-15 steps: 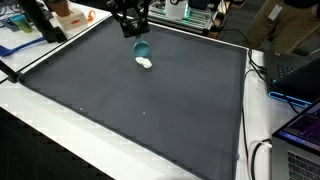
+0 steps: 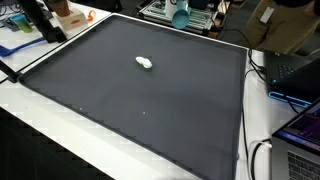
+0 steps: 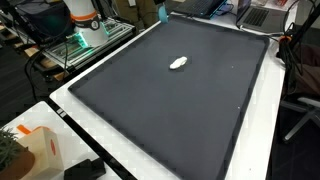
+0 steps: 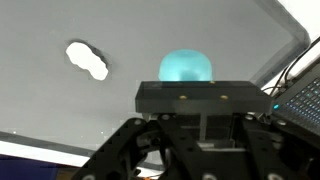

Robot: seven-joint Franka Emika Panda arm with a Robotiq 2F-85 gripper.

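A rounded teal object (image 4: 186, 66) shows just past the dark gripper in the wrist view, and the fingers are shut on it. In exterior view 1 the same teal object (image 2: 180, 19) is at the top edge, with most of the gripper out of frame. Exterior view 2 has the teal object (image 3: 163, 15) near the top, over the far end of the table. A small white lumpy object (image 2: 144, 62) lies apart from it on the dark grey tabletop (image 2: 150, 110); the wrist view has this white object (image 4: 87, 60) left of the gripper.
Most of the tabletop is bare. A laptop (image 2: 292, 78) and cables stand beyond the right edge in exterior view 1. Bottles and boxes (image 2: 65, 15) are at the upper left. In exterior view 2 an orange-and-white container (image 3: 40, 150) sits at the lower left.
From close behind the white object, the teal object and gripper have moved right and toward the top edge in exterior view 1. The white object has stayed in place.
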